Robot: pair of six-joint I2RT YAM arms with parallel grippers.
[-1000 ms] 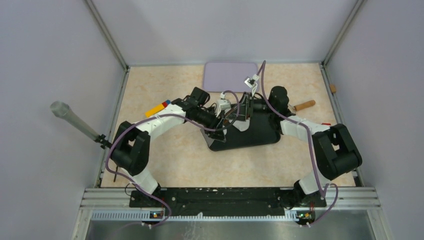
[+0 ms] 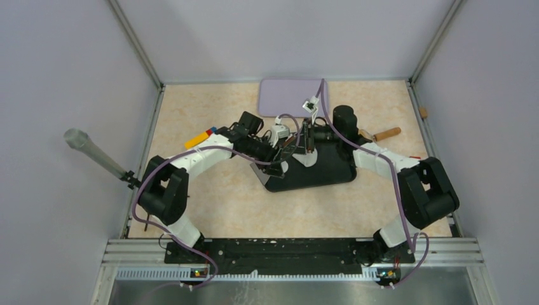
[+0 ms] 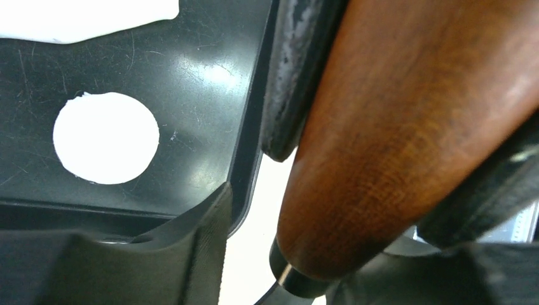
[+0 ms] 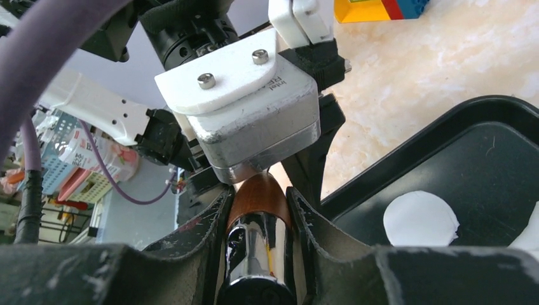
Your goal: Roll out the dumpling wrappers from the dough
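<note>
A wooden-handled scraper with a flat metal blade is held by both grippers above the black tray (image 2: 318, 178). My left gripper is shut on its metal blade, its brown handle filling the right of the left wrist view; my right gripper is shut on the handle's end, where a metal cap shows. On the tray lies a round white wrapper (image 3: 105, 137) (image 4: 419, 217), and beside it a larger white piece of dough (image 3: 76, 19), partly cut off by the view's edge. In the top view the grippers largely hide the scraper.
A lilac board (image 2: 292, 95) lies at the back. A yellow object (image 2: 197, 139) is at the left, another wooden-handled tool (image 2: 386, 135) at the right. The front of the table (image 2: 273, 216) is clear.
The right arm has shifted a little left and toward the back over the last second. The left arm has moved very slightly left.
</note>
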